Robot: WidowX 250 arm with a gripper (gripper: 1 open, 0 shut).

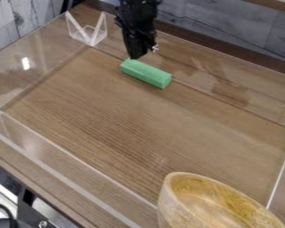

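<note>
A green rectangular block [146, 73] lies on the wooden tabletop [133, 125] in the upper middle. Just behind it, at the top of the view, the dark gripper [138, 48] hangs with its tip above and near the block's far left end. Whether its fingers are open or shut is too small to tell, and I cannot tell whether it touches the block.
A yellow bowl [192, 200] stands at the lower right. A clear plastic or wire-like object [85, 28] is at the top left. Dark cables lie off the lower left edge. The middle and right of the table are otherwise clear.
</note>
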